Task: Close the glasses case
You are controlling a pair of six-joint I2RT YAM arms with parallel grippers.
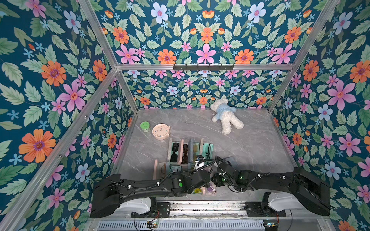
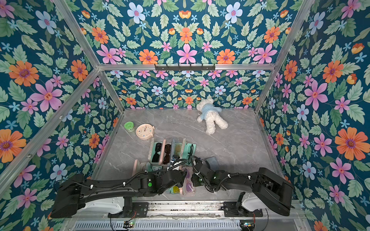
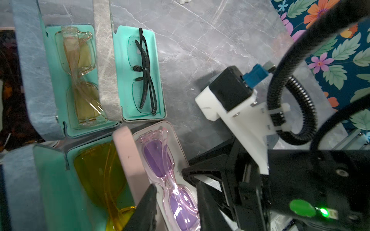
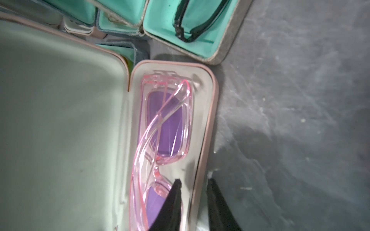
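An open pink glasses case (image 4: 210, 115) holds purple-lensed clear pink glasses (image 4: 165, 123), its lid (image 3: 129, 161) standing up on the left. My left gripper is above this case, near the lid, its fingers apart. My right gripper is at the case's outer right wall in the right wrist view, its narrowly spaced fingertips either side of that edge; whether it grips the rim is hard to tell. Beside it in the left wrist view is an open case (image 3: 48, 184) with yellow glasses.
More open glasses cases (image 3: 160, 92) stand behind. A clock (image 1: 160, 130), green tub (image 1: 145, 126) and teddy bear (image 1: 227, 119) lie at the back. Marble table (image 4: 293, 96) is clear right of the pink case.
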